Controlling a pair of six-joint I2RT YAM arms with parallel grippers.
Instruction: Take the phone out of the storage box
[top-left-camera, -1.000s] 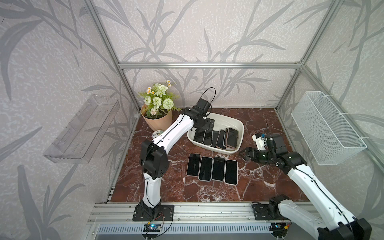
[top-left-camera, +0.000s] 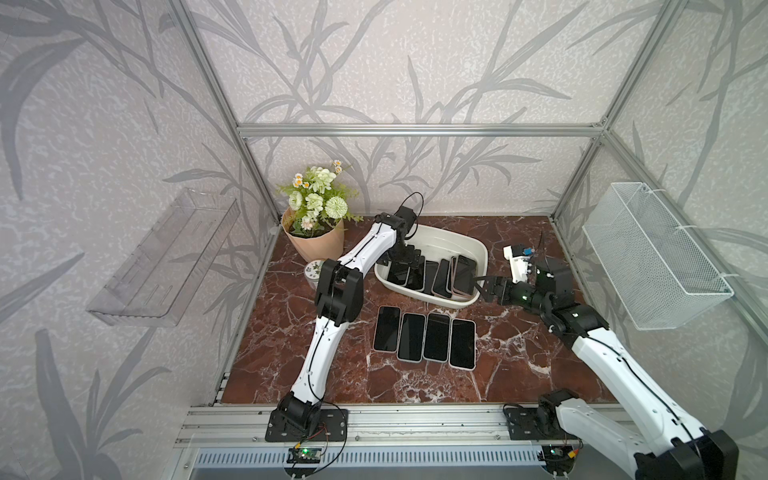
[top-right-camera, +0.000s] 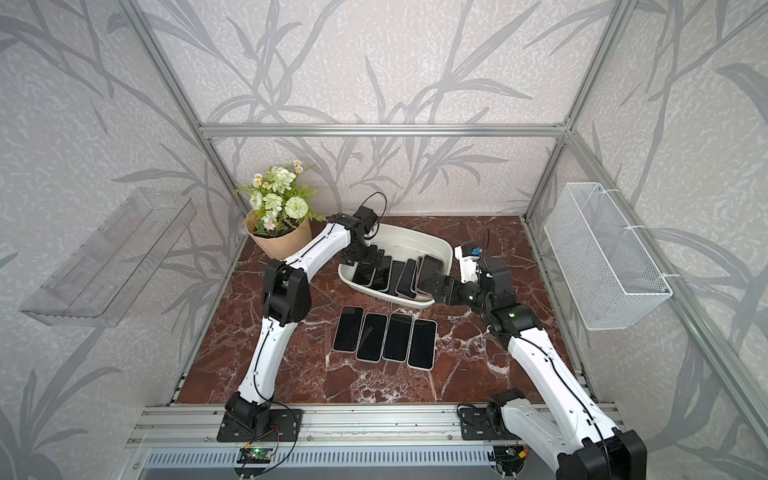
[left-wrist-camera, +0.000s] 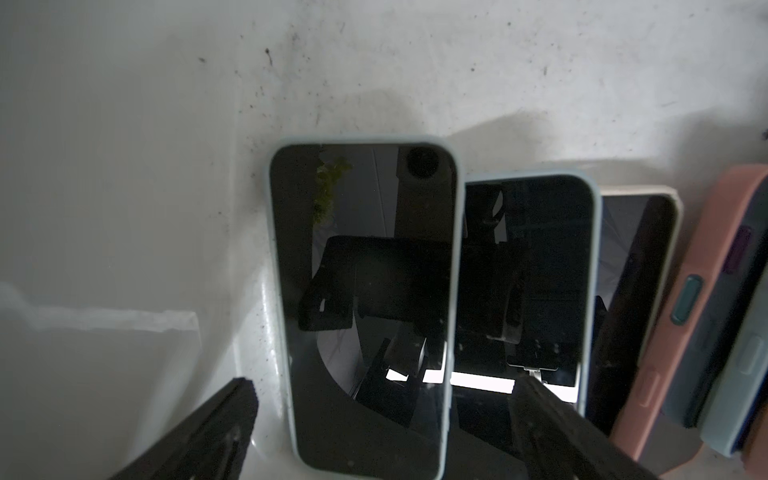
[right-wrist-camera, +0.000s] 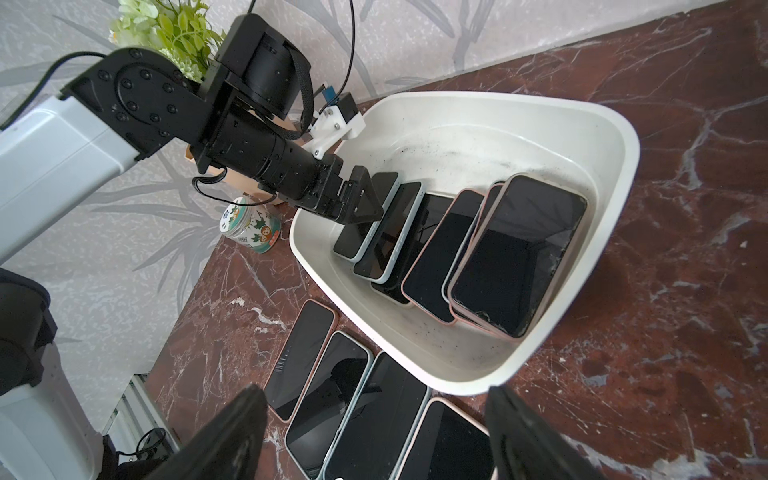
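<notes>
My left gripper is open over the left end of the white storage box (right-wrist-camera: 601, 136), its fingers either side of the leftmost phone (left-wrist-camera: 360, 304), which has a pale blue rim and lies face up. More phones (right-wrist-camera: 516, 252) lie overlapped in the box, some pink-edged. My right gripper is outside the box at its right, fingers apart with nothing visible held. Four phones (top-right-camera: 347, 328) lie in a row on the marble table in front of the box.
A flower pot (top-left-camera: 312, 240) stands at back left, beside a small patterned jar (right-wrist-camera: 249, 228). A clear tray (top-left-camera: 160, 264) and white mesh basket (top-left-camera: 656, 264) are on the side walls. The table's right part is clear.
My left arm has extended forward, bringing its gripper down into the left end of the box. My right gripper has moved slightly up and back toward the box.
</notes>
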